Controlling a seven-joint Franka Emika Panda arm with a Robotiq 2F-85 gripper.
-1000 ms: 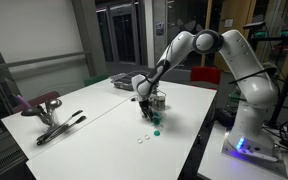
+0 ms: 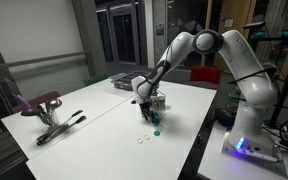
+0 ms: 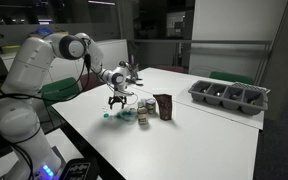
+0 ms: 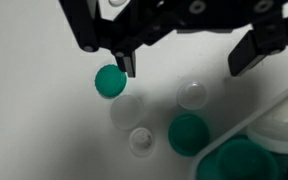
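Low over the white table, my gripper is open, and nothing shows between its fingers in the wrist view. Beneath it lie several round lids: a green lid (image 4: 110, 81) close to the left finger, a darker green lid (image 4: 188, 134), a clear lid (image 4: 192, 95) below the gap, a pale lid (image 4: 127, 111) and a small white lid (image 4: 141, 141). A white-rimmed container (image 4: 216, 139) with green lids in it fills the lower right corner. In the first exterior view the gripper hides most of this container.
Jars (image 3: 142, 117) and a dark brown bag (image 3: 164, 106) stand beside the gripper. A grey bin rack (image 3: 229, 97) sits at the back right. Utensils in a holder (image 2: 50, 120) and black tongs (image 2: 66, 128) are at the left in the first exterior view. The front table is mostly clear.
The arm and gripper have shifted slightly in the first exterior view. The lids on the table look unmoved.
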